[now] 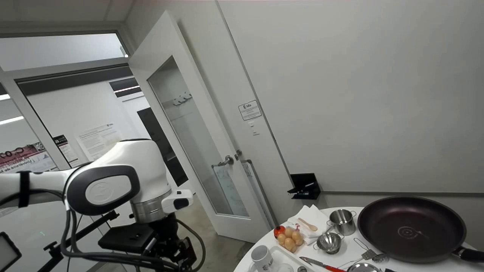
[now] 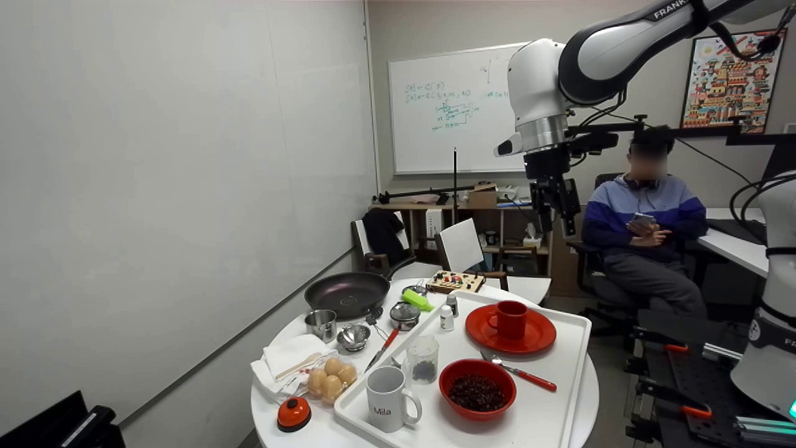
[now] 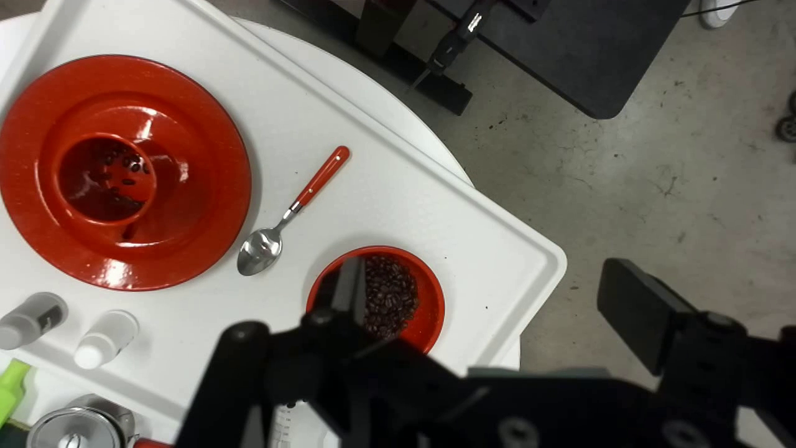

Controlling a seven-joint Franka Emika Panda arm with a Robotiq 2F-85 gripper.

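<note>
My gripper (image 2: 556,224) hangs open in the air above the right edge of the table, with nothing between its fingers. Below it, a red bowl (image 3: 429,302) of dark beans stands on the white tray, partly hidden by one finger in the wrist view. A red-handled spoon (image 3: 321,179) lies on the tray between the bowl and a red plate (image 3: 216,164). On that plate stands a red cup (image 2: 512,320); a few beans show inside it from above. The grey mug (image 2: 385,399) and a clear cup (image 2: 423,359) are near the tray's left side.
Salt and pepper shakers (image 2: 447,318) stand at the tray's back edge. Beyond the tray (image 2: 574,351) are a large pan (image 2: 349,294), steel pots, eggs (image 2: 331,379) and a knife. A seated person (image 2: 645,216) is behind the arm. Open air surrounds the gripper.
</note>
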